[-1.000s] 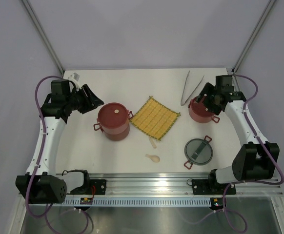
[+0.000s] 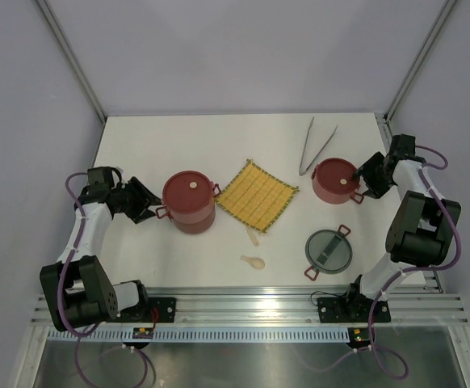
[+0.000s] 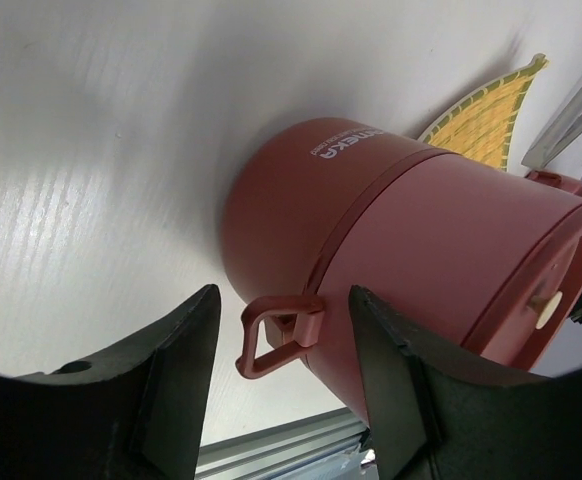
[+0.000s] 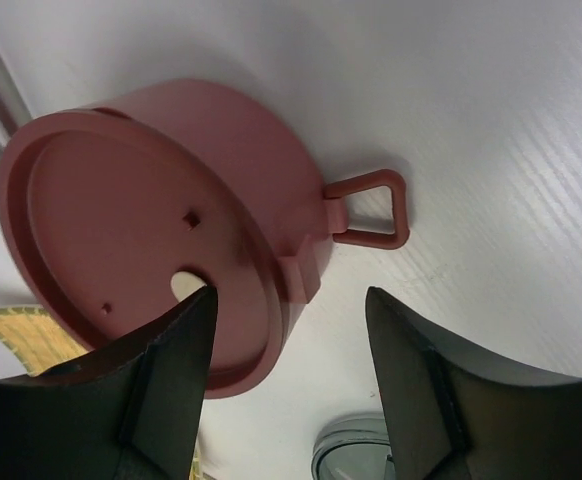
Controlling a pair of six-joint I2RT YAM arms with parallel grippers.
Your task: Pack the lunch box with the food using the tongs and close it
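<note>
A tall red lunch pot (image 2: 188, 206) stands left of centre. My left gripper (image 2: 149, 202) is at its left side; in the left wrist view the open fingers (image 3: 186, 380) flank its red handle (image 3: 281, 310) from just behind. A shorter lidded red pot (image 2: 336, 179) stands at the right. My right gripper (image 2: 364, 179) is open beside it; in the right wrist view a red handle (image 4: 391, 205) lies beyond the fingertips, with nothing held between them.
A yellow woven mat (image 2: 258, 194) lies in the middle, with a wooden spoon (image 2: 253, 263) near it. Tongs (image 2: 308, 153) lie at the back right, a grey round lid with handles (image 2: 329, 250) at the front right. The back left is clear.
My left gripper has come down and towards the tall pot's handle. My right gripper has moved right, off from above the shorter pot to its side. The pots have not moved.
</note>
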